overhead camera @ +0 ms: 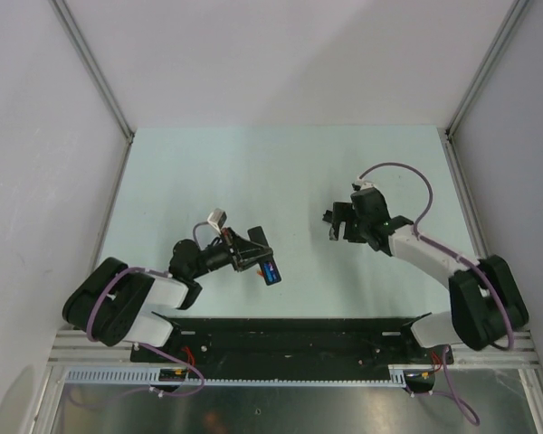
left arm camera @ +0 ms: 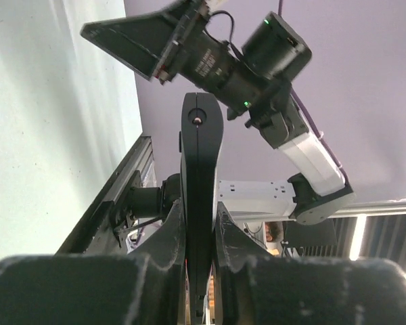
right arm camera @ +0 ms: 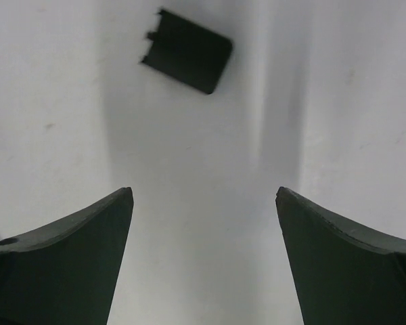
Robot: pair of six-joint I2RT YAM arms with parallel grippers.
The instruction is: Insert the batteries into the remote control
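Observation:
My left gripper (overhead camera: 253,253) is shut on the dark remote control (overhead camera: 271,269), held above the table at centre-left; in the left wrist view the remote (left arm camera: 199,156) stands upright between the fingers. Its open lower part shows blue in the top view. A small reddish spot shows just left of it. My right gripper (overhead camera: 343,219) is open over the right middle of the table, and the right wrist view shows a small black piece, apparently the battery cover (right arm camera: 186,53), lying ahead of its empty fingers.
The pale table (overhead camera: 208,163) is clear at the back and left. Grey walls and rails surround it, with a dark front edge (overhead camera: 281,339) near the arm bases.

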